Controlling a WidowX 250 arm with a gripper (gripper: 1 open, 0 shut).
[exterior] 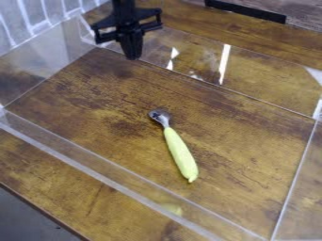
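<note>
A utensil with a pale yellow-green handle point(180, 154) and a small metal head point(160, 117) lies on the wooden surface inside a clear-walled enclosure. Up at the top of the view, behind and left of the utensil, the black gripper point(132, 51) points downward, well apart from it. Its fingers look together, with nothing seen between them.
Clear panels point(63, 152) border the wooden work area point(94, 118) on all sides. A white railed structure point(32, 24) stands at the back left, and a dark strip point(246, 11) runs along the back. The floor around the utensil is bare.
</note>
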